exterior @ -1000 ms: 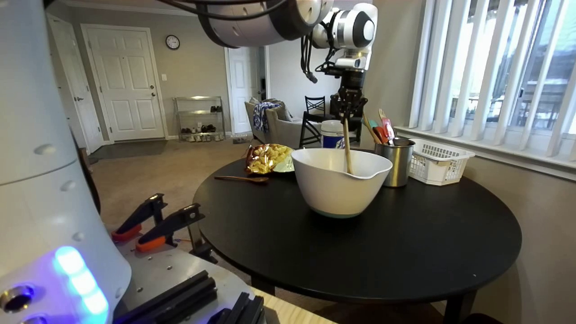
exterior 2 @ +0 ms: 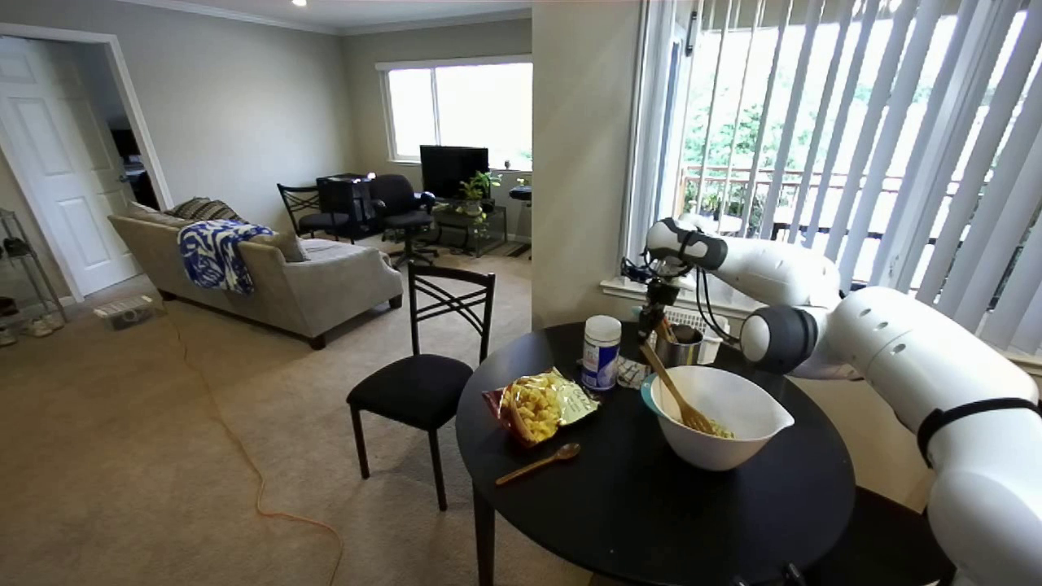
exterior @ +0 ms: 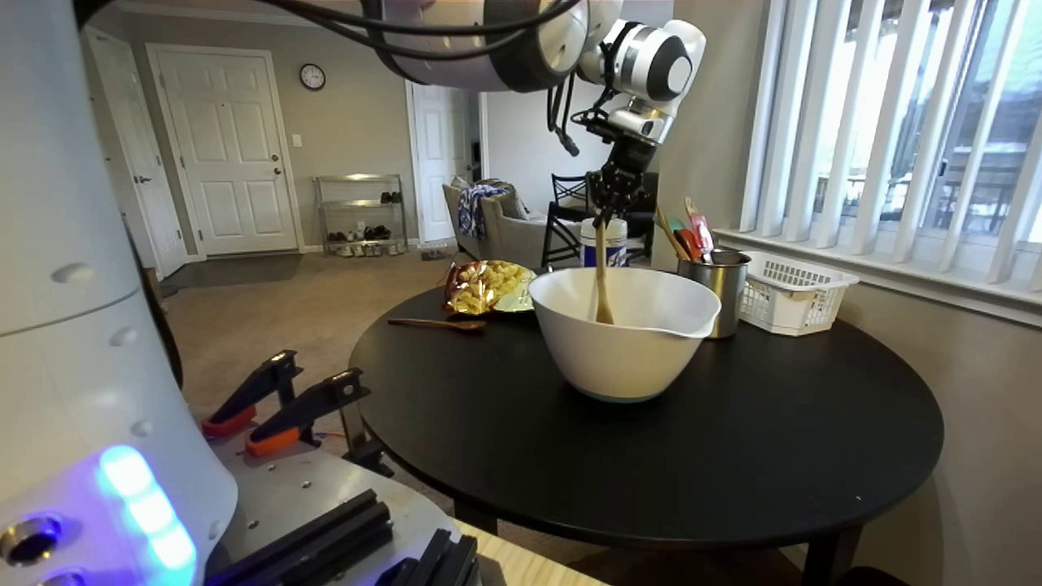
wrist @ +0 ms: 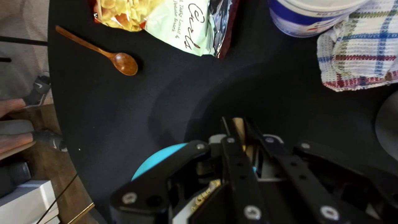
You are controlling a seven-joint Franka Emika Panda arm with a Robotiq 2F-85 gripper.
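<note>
My gripper is shut on the handle of a wooden spatula (exterior 2: 669, 378), just behind the white mixing bowl (exterior: 625, 356). The spatula slants down into the bowl, its broad slotted end (exterior 2: 699, 420) resting low inside against some yellowish food (exterior 2: 722, 430). In the wrist view the handle's tip shows between my fingers, while my gripper's body covers most of the bowl; its turquoise rim (wrist: 156, 160) peeks out at the left. The bowl stands upright on the round black table (exterior: 781, 439).
An open snack bag (exterior 2: 539, 405) and a wooden spoon (exterior 2: 537, 464) lie left of the bowl. Behind it stand a white-and-blue canister (exterior 2: 601, 353), a folded cloth (wrist: 362, 52), a metal utensil pot (exterior: 720, 293) and a white basket (exterior: 793, 298). The table's front is clear.
In exterior view 1 my gripper has shifted left and tilted, and the spatula's lower end has swung left within the bowl. The bowl has slid slightly right and toward the camera.
</note>
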